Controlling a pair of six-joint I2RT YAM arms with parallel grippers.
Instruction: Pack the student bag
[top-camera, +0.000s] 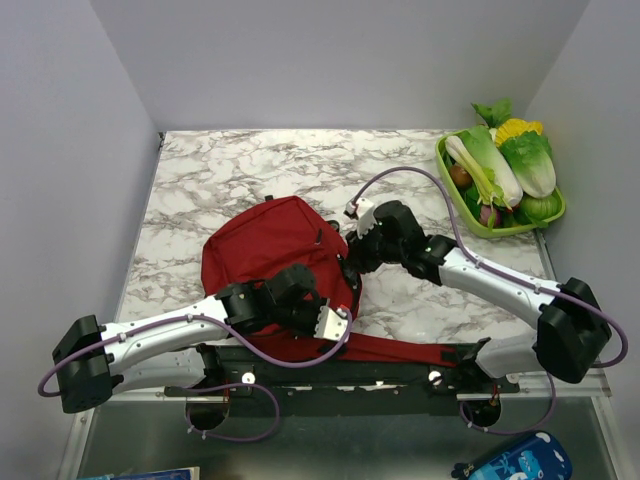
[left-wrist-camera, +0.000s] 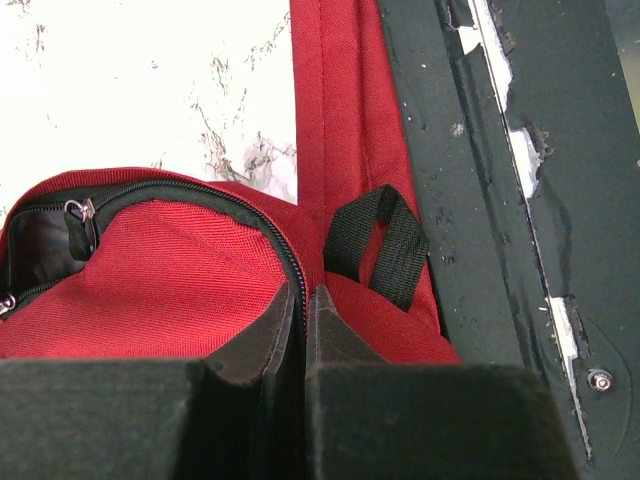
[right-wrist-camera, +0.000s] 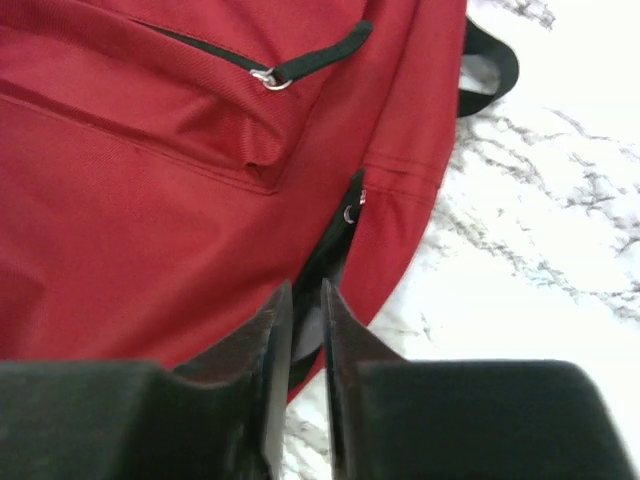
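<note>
A red bag (top-camera: 265, 240) lies on the marble table. In the left wrist view, my left gripper is shut on the bag's edge by the black zipper (left-wrist-camera: 245, 212). A small zipper pull (left-wrist-camera: 83, 222) hangs further along that zipper. My right gripper is open a little, its fingertips over the black-lined side opening (right-wrist-camera: 335, 240) of the bag. Only a narrow gap parts them, and no fabric is clearly gripped. The front pocket's zipper pull (right-wrist-camera: 320, 58) shows above it. The bag's inside is mostly hidden.
A red strap (top-camera: 405, 349) stretches along the table's front edge. At the back right stands a green basket (top-camera: 556, 212) of vegetables. A blue patterned case (top-camera: 525, 462) sits at bottom right, a book-like item (top-camera: 150, 474) at bottom left. The back of the table is otherwise clear.
</note>
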